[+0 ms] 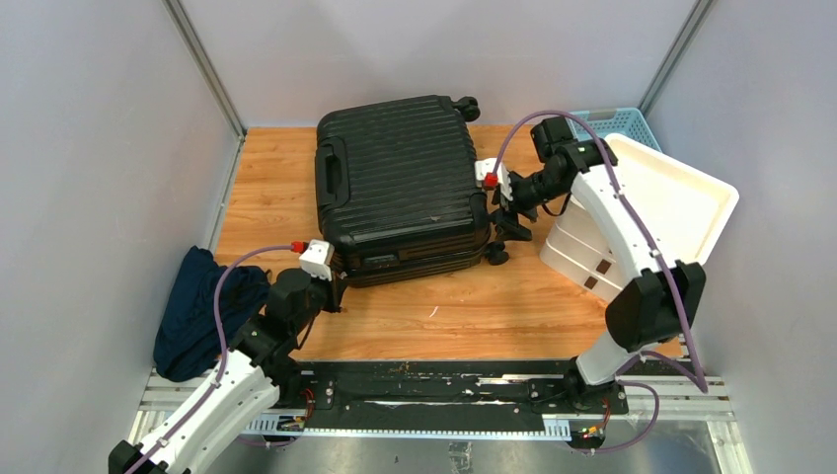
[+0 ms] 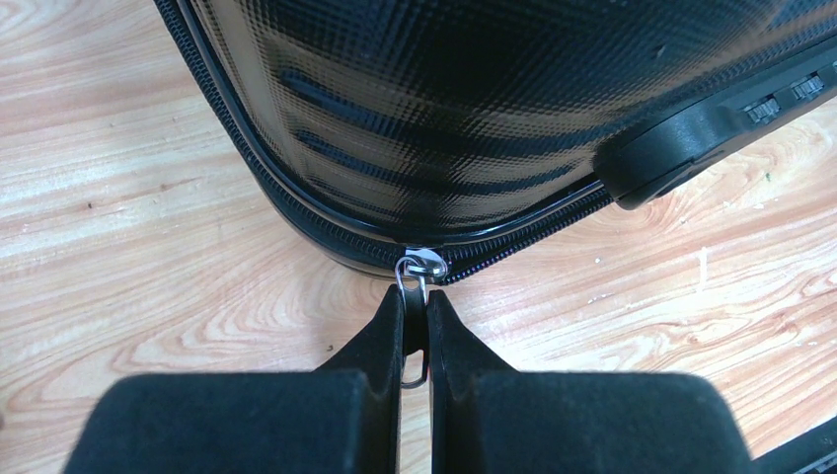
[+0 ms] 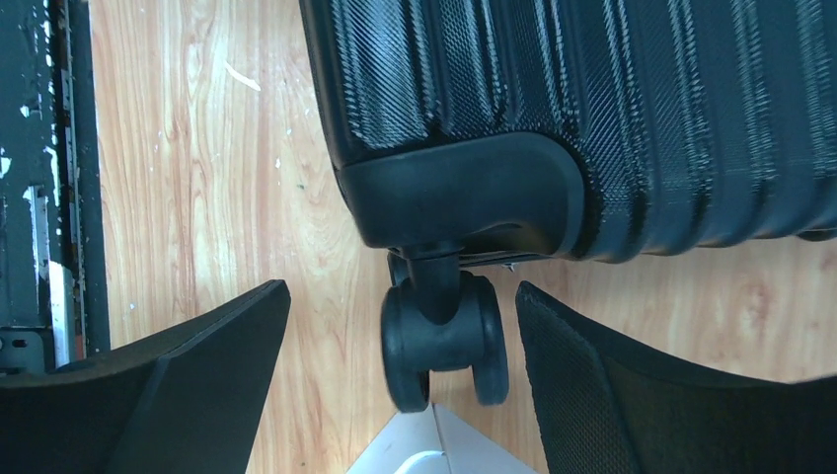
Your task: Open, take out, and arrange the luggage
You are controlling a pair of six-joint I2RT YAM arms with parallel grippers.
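The black ribbed suitcase (image 1: 395,178) lies flat on the wooden table (image 1: 444,316). My left gripper is shut on a metal zipper pull at the case's zippered corner, beside the black lock housing (image 2: 691,138). My right gripper stands open at the case's right near corner, its fingers either side of and apart from a double caster wheel (image 3: 444,336) under a plastic corner guard (image 3: 464,188).
A white lidded box (image 1: 661,188) and a blue basket (image 1: 627,123) fill the back right. A dark cloth (image 1: 192,316) lies at the left. The near middle of the table is clear.
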